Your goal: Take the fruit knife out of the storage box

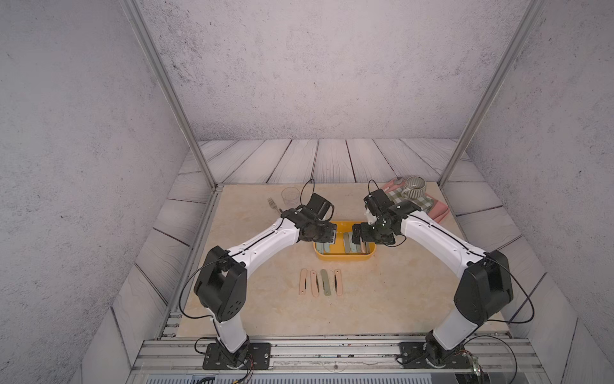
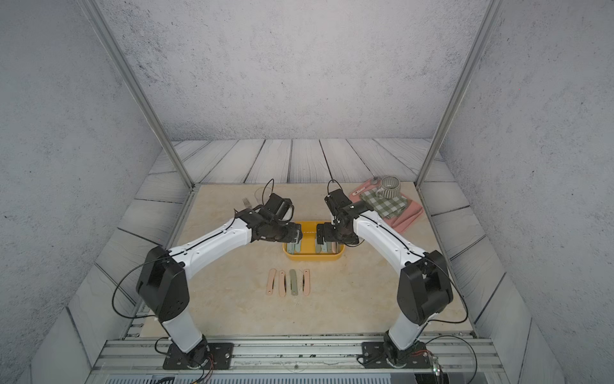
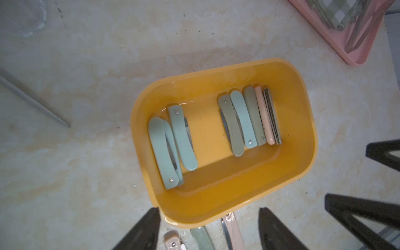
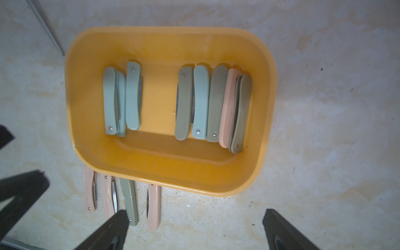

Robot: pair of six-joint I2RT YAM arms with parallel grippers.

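Note:
The yellow storage box [image 3: 227, 189] holds several folded fruit knives. At its left end lie light-blue knives, one of them [image 3: 181, 137] set a little apart from the others. Toward the right end is a row with a grey-green knife [image 4: 183, 104], a light-blue knife [image 4: 200, 102] and a pink knife [image 4: 229, 108] among others. My left gripper hangs above the box's left part, its fingers apart and empty. Over the right part is my right gripper, open with nothing between its fingers.
Several folded knives, including a grey-green one [image 1: 326, 282], lie in a row in front of the box. At the back right, a pink tray [image 2: 409, 220] bears a checked cloth and a cup [image 2: 389, 186]. A clear glass [image 1: 290, 196] and a fork [image 1: 273, 204] are back left.

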